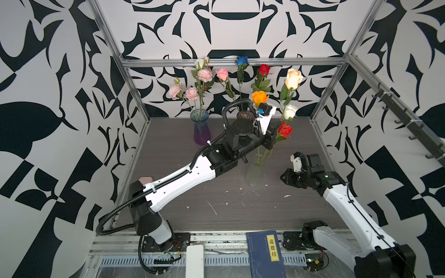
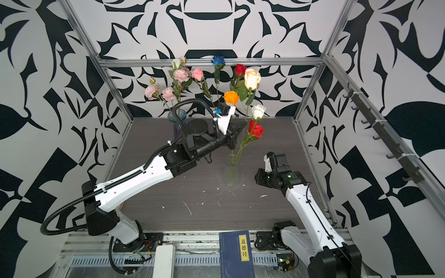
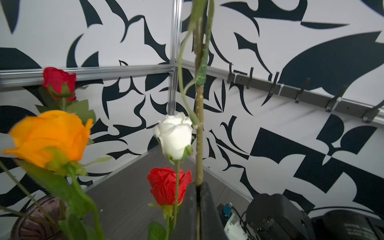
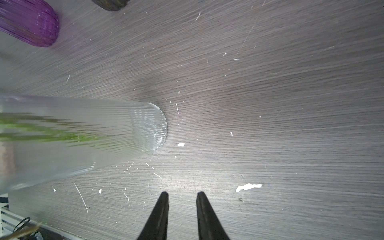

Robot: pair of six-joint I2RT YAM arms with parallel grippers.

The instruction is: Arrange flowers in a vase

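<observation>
My left gripper [image 1: 270, 140] is above the clear glass vase [image 1: 255, 174], shut on the stem of the peach rose [image 1: 293, 79]. In the left wrist view that brown stem [image 3: 199, 148] rises upright from between the fingertips; its bloom is cut off by the frame. An orange rose [image 1: 260, 97], a white rose [image 1: 289, 111] and a red rose [image 1: 284, 130] stand in the clear vase. In the right wrist view a blurred brown stem end [image 4: 20, 232] shows beside the vase, outside it. Right of the vase, my right gripper is open and empty.
Behind stand a purple-blue vase [image 1: 201, 132] with pink flowers and a brown vase [image 4: 110, 3] with more flowers, partly hidden by my left arm. A pinkish object [image 1: 145, 179] lies at the left edge. The front tabletop is clear except for small scraps.
</observation>
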